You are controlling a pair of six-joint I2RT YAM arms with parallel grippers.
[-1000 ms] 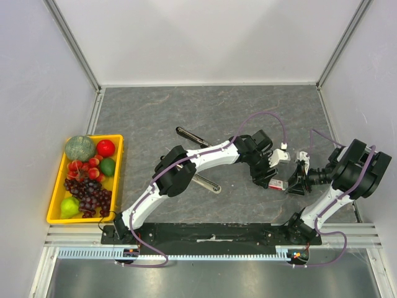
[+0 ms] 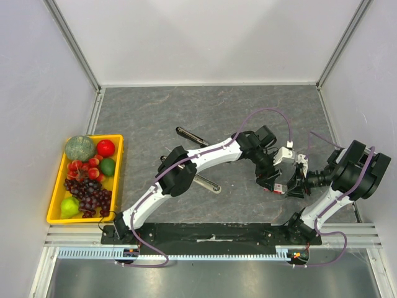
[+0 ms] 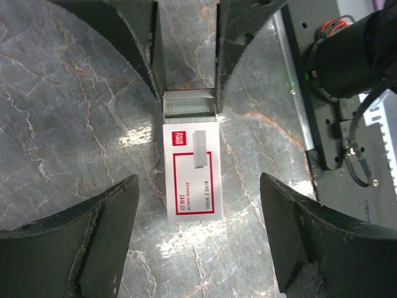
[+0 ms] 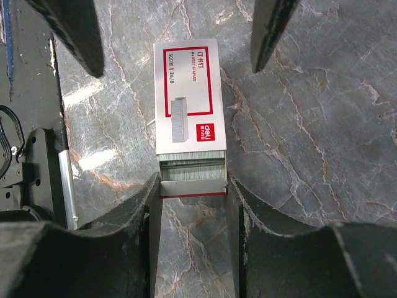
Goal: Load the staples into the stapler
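Note:
A white-and-red staple box point(image 3: 192, 177) point(image 4: 186, 99) lies on the grey table at the right front, its end open on rows of staples. My right gripper is shut on that open end, seen in the right wrist view. My left gripper stands open above the other end, its fingers on either side of the box and apart from it. In the top view both wrists crowd over the box. Two black staplers point(image 2: 192, 135) point(image 2: 207, 183) lie at the middle, partly hidden by the left arm.
A yellow crate point(image 2: 59, 205) of fruit sits at the left. The back of the table point(image 2: 211, 105) is clear. The table's front edge and black hardware point(image 3: 319, 124) lie close beside the staple box.
My left gripper has shifted slightly to the right and toward the front in the top view. The right arm looks almost unchanged.

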